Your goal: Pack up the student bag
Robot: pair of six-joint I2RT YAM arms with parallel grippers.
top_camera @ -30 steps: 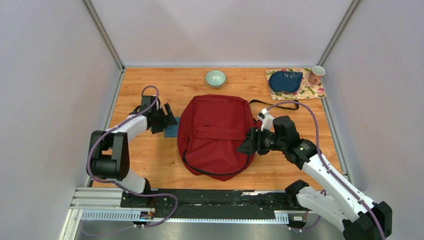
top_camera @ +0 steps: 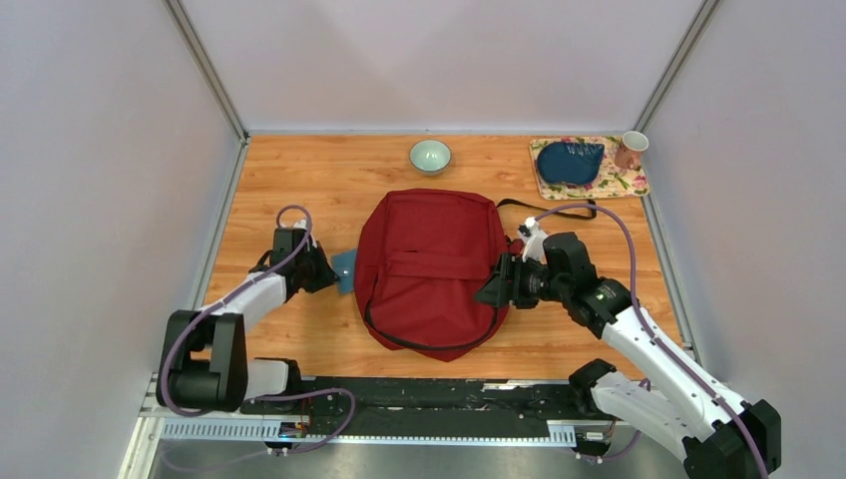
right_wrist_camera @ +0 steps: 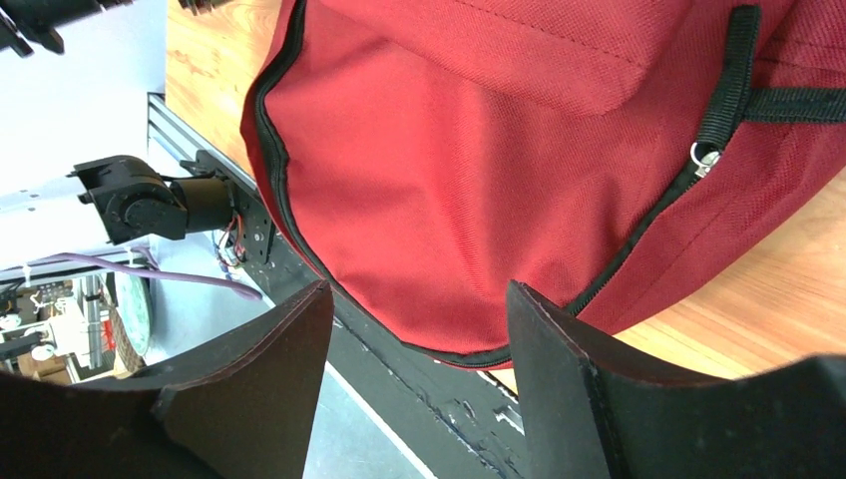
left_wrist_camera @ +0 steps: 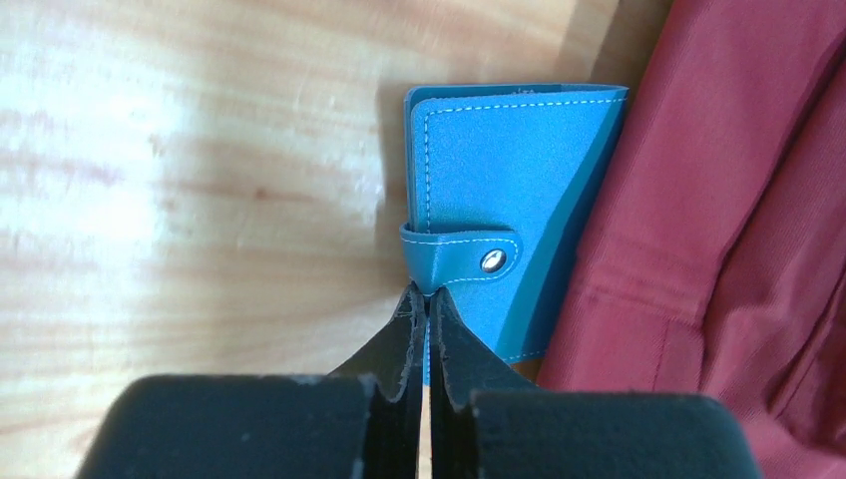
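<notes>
A blue notebook-like case [top_camera: 344, 271] with a snap tab [left_wrist_camera: 459, 257] lies on the wood at the left side of the red backpack [top_camera: 429, 259]. My left gripper is shut with its fingertips on the tab's left edge, seemingly pinching it. The backpack lies flat, its dark zip [right_wrist_camera: 638, 225] and pull visible in the right wrist view. My right gripper stands open above the bag's lower right part, nothing between its fingers.
At the back are a pale green bowl [top_camera: 430, 156] and, on the right, a floral tray [top_camera: 624, 185] with a dark blue pouch [top_camera: 567, 163] and a cup [top_camera: 632, 148]. Bare wood [top_camera: 289, 175] is free at the back left.
My left gripper has shut and moved toward the near edge, and the blue case has shifted the same way along the bag's side. The right arm is nearly still.
</notes>
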